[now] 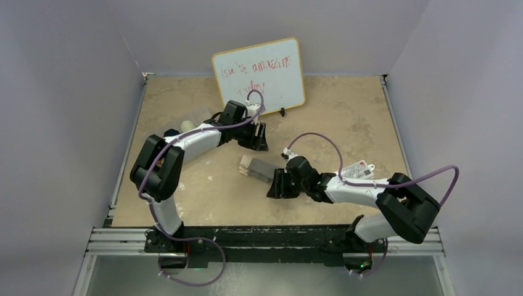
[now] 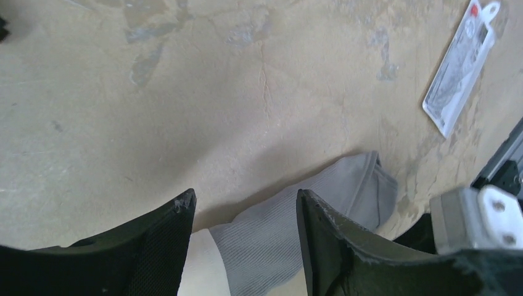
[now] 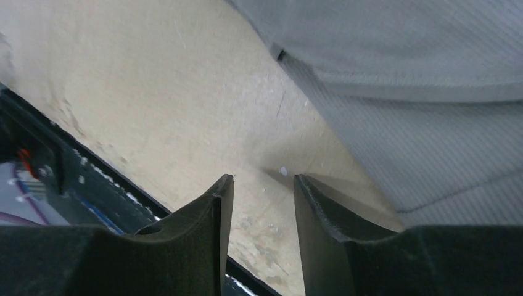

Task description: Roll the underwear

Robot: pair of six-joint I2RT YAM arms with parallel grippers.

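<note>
The grey underwear (image 1: 259,166) with a pale band (image 2: 203,265) lies folded into a strip at mid table. My left gripper (image 1: 259,139) is above and behind it; in the left wrist view its fingers stand apart, part open, the cloth beyond them. My right gripper (image 1: 280,185) is low over the table at the cloth's right front; in the right wrist view its parted fingers have bare table between them, with the grey fabric (image 3: 444,148) beside and ahead of them.
A whiteboard (image 1: 259,68) stands at the back. A clear bin (image 1: 191,120) with rolled items is at the left, partly under my left arm. A white labelled card (image 1: 356,171) lies at the right. The right rear table is clear.
</note>
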